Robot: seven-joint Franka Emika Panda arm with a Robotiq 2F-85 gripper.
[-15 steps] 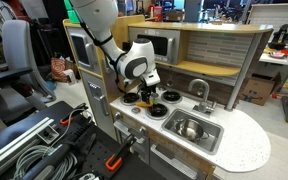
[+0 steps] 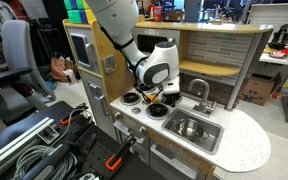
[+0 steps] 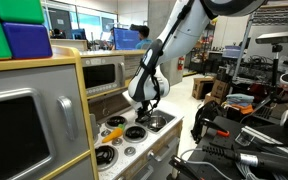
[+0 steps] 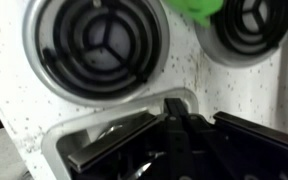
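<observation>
Over the toy stove's right side, close to the sink (image 2: 209, 142), hangs my gripper (image 2: 170, 97). Its dark fingers fill the lower right of the wrist view; they are shut, and nothing shows between them. A bright green item (image 4: 194, 8) lies at the top edge of that view, between two black burners. An orange item (image 3: 113, 134) rests on the stove top, left of my gripper in exterior view 2. Inside the sink sits a metal bowl (image 2: 188, 130).
Black burners (image 2: 158, 111) cover the stove top. A faucet (image 2: 203, 92) rises behind the sink, and a shelf (image 2: 213, 70) stands at the back. To the right the white counter (image 2: 243, 140) is bare. Cables (image 2: 44, 155) lie on the dark table in front.
My arm has moved rightward across the stove, from above the orange item toward the sink. The bowl has stayed in place.
</observation>
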